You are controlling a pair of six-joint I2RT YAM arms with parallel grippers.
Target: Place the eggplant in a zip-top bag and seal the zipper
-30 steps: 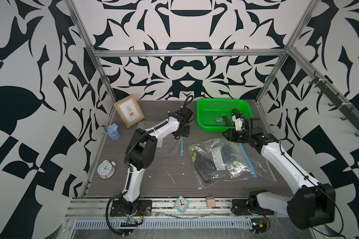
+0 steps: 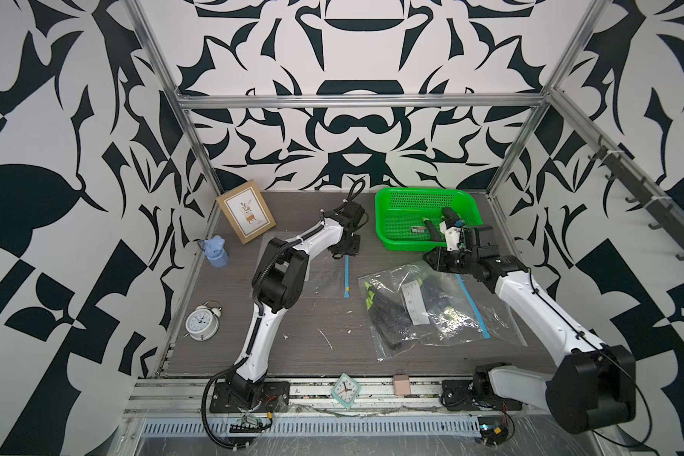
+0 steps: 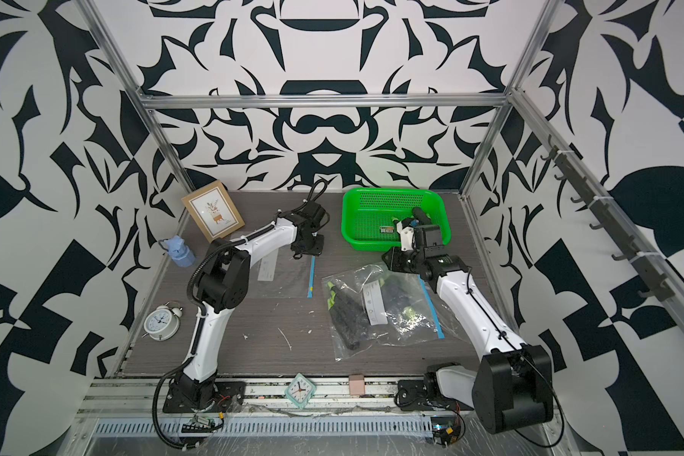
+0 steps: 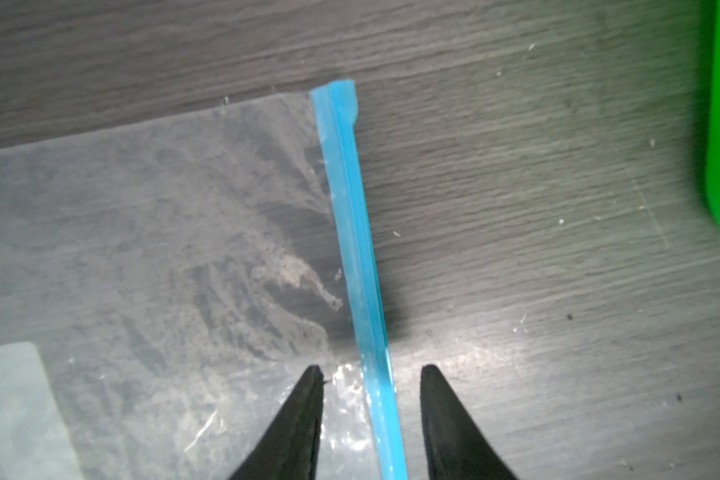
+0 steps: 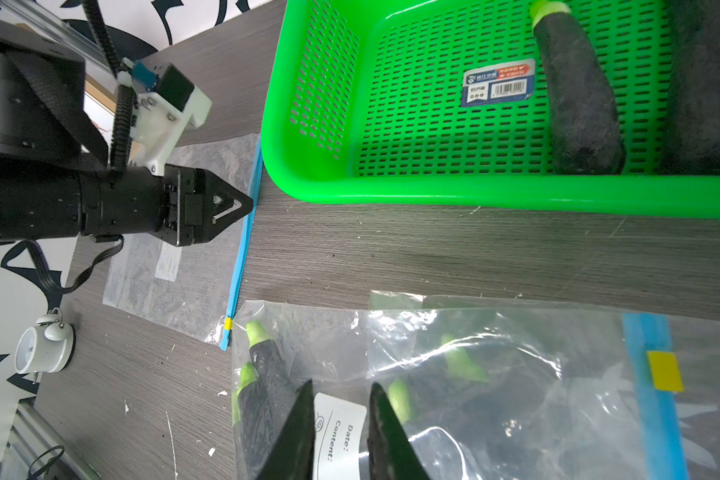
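An empty clear zip bag (image 4: 176,232) lies flat at the left, its blue zipper strip (image 4: 358,264) running front to back. My left gripper hangs over that strip, partly open, with nothing between its fingers. At the front right lies a second clear bag (image 5: 520,400) with dark, green-topped eggplants (image 5: 276,364) inside and a blue zipper (image 5: 656,424) at its right. My right gripper is above this bag; a narrow gap shows between its fingers, and I cannot tell whether they grip anything. Another eggplant (image 5: 576,96) rests in the green basket (image 5: 488,190).
A second dark eggplant (image 5: 704,88) is in the basket, at the back right. Along the left stand a picture frame (image 2: 246,212), a blue jug (image 2: 215,251) and an alarm clock (image 2: 202,323). Bare table shows between the two bags and at the front middle.
My left arm has shifted a little toward the back, uncovering more of the blue strip. The right arm has barely moved; the bags and basket are unchanged.
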